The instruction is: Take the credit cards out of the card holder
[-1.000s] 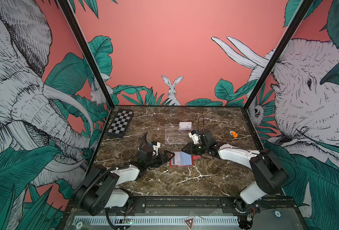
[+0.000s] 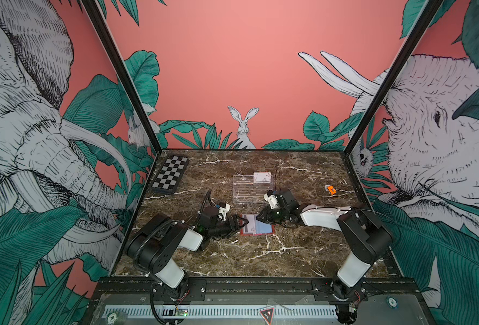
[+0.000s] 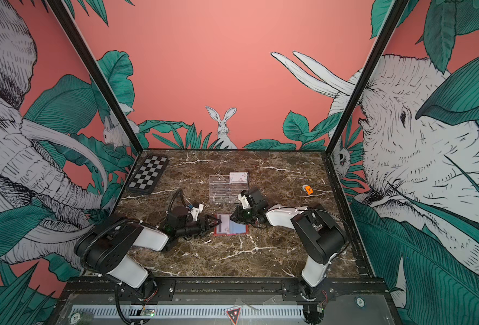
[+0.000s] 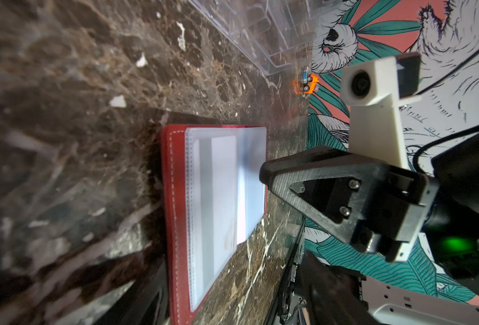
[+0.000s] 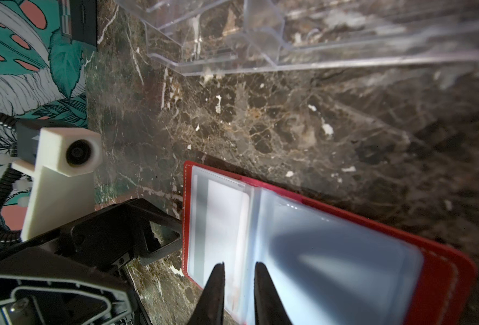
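Observation:
An open red card holder (image 2: 257, 231) lies flat on the marble table between my two grippers, with clear pockets on both leaves. A whitish card (image 5: 227, 227) shows in its left pocket; the right pocket (image 5: 331, 265) looks pale blue. My left gripper (image 2: 243, 221) is at the holder's left edge, its blurred fingers (image 4: 147, 298) apart with nothing held between them. Over the holder, by its fold, my right gripper has its fingertips close together, a narrow gap between them. Whether they pinch any pocket film or card is unclear.
A clear rack (image 2: 243, 189) stands just behind the holder, with a white card-like piece (image 2: 261, 177) at its back right. A checkered board (image 2: 170, 174) lies back left, and a small orange toy (image 2: 331, 190) sits far right. The table's front is free.
Both arms have shifted their poses slightly, the right gripper moving down and a little left over the holder.

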